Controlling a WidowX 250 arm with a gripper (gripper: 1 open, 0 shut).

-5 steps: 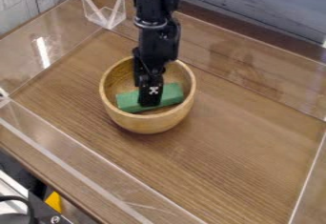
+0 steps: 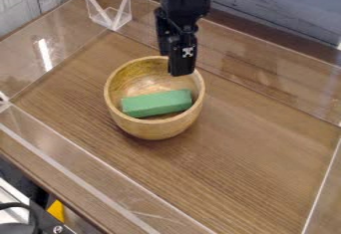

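Note:
A wooden bowl sits on the wooden table with a green block lying inside it, toward the front. My black gripper hangs above and behind the bowl's rear rim, its fingers open and apart from the block.
Clear plastic pieces stand at the back left and at the left edge. The right half of the table is bare. Cables and a small yellow item lie off the table at the lower left.
My gripper has risen up and back, out of the bowl and away from the green block, which stays inside the bowl.

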